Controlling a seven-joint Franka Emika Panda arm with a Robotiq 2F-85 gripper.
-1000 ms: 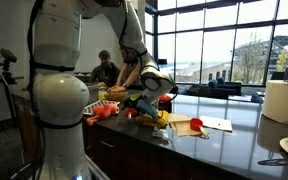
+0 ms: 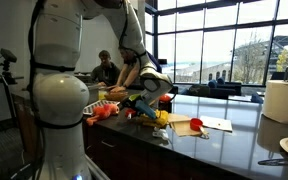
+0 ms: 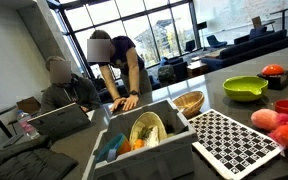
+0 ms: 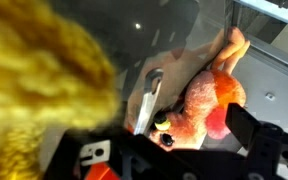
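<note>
In the wrist view my gripper stands open, its dark fingers [image 4: 248, 130] spread at the bottom of the picture. An orange and pink plush toy [image 4: 198, 108] appears between and beyond them; contact with it does not show. Very close to the camera, a blurred fuzzy yellow thing [image 4: 39, 70] covers the left side. Seen in exterior view 1, my gripper [image 2: 138, 106] is low over the counter among the toys, close to a yellow item [image 2: 162, 118]. Its fingertips are too small to make out there.
A red cup [image 2: 196, 124], white paper [image 2: 217, 124] and a white pot [image 2: 284, 101] stand to the right. Exterior view 2 shows a filled grey bin [image 3: 164, 158], a green bowl [image 3: 246, 90] and a checkered board [image 3: 232, 142]. A person [image 3: 129, 62] leans on the counter. The far counter is clear.
</note>
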